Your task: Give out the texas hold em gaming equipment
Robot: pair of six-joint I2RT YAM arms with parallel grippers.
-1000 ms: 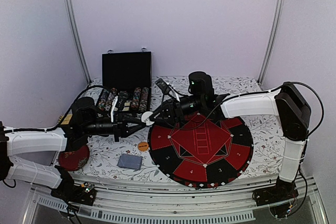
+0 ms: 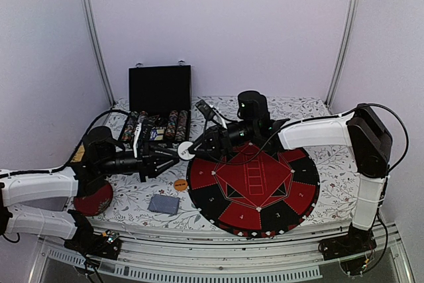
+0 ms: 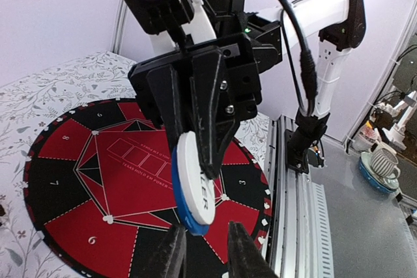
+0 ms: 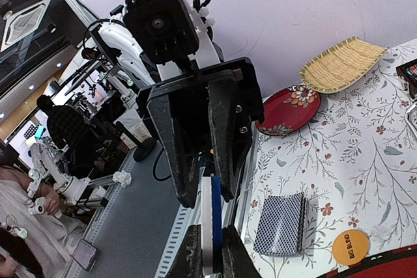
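A white and blue dealer button (image 2: pixel 186 151) is held upright in my right gripper (image 2: pixel 195 148), which is shut on it, as the left wrist view (image 3: pixel 193 183) shows. My left gripper (image 2: pixel 170 158) stands open just left of the button, its fingertips at the bottom of that view. An orange BIG BLIND disc (image 4: pixel 350 247) and a grey card deck (image 4: pixel 279 224) lie on the floral cloth beside the round red and black poker mat (image 2: pixel 252 210).
The open black chip case (image 2: pixel 159 87) stands at the back left. A red plate (image 4: pixel 288 110) and a woven tray (image 4: pixel 342 63) lie along the left side. Bare cloth surrounds the deck and disc.
My left gripper and arm have moved slightly left, away from the button. The button stays in my right gripper, which has hardly moved.
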